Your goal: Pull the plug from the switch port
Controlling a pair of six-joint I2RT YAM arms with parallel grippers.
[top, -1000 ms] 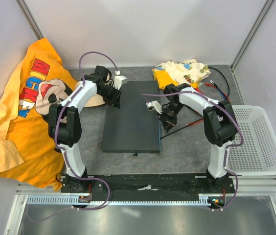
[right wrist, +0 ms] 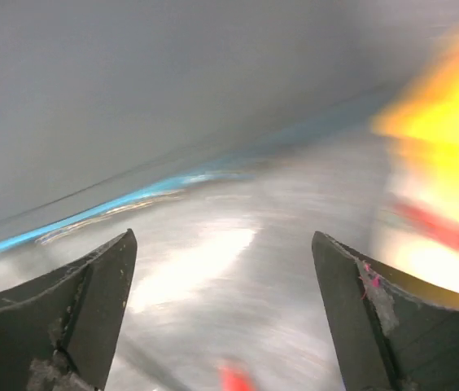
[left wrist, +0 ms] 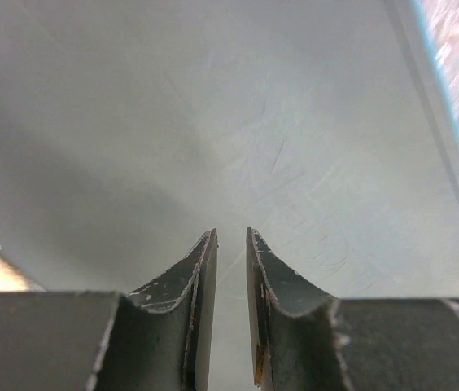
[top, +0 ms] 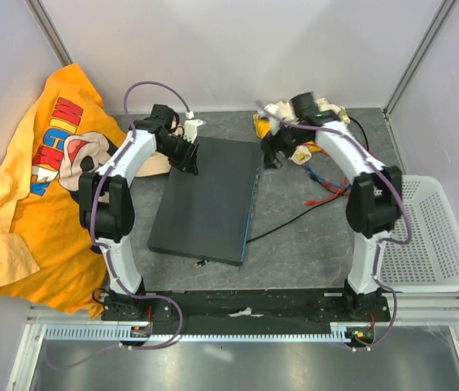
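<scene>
A flat dark switch box (top: 203,204) lies on the grey floor, turned slightly, with a blue strip along its right side. A black cable (top: 295,218) leads from that side, low down; whether a plug sits in a port is unclear. My left gripper (top: 189,163) is over the box's upper left, its fingers fairly close together with nothing visible between them, above the bare surface (left wrist: 213,147). My right gripper (top: 272,153), blurred in motion, is at the box's upper right edge; in its wrist view the fingers (right wrist: 83,318) stand wide open and empty.
An orange cloth (top: 30,212) covers the left side. Yellow and white cloth (top: 335,114) and red and blue cables (top: 327,186) lie at the back right. A white basket (top: 425,236) stands at the right. A small object (top: 201,263) lies in front of the box.
The right arm has swung up and back from the box's lower right side. The box has shifted left and forward and turned slightly. The left arm has moved only slightly.
</scene>
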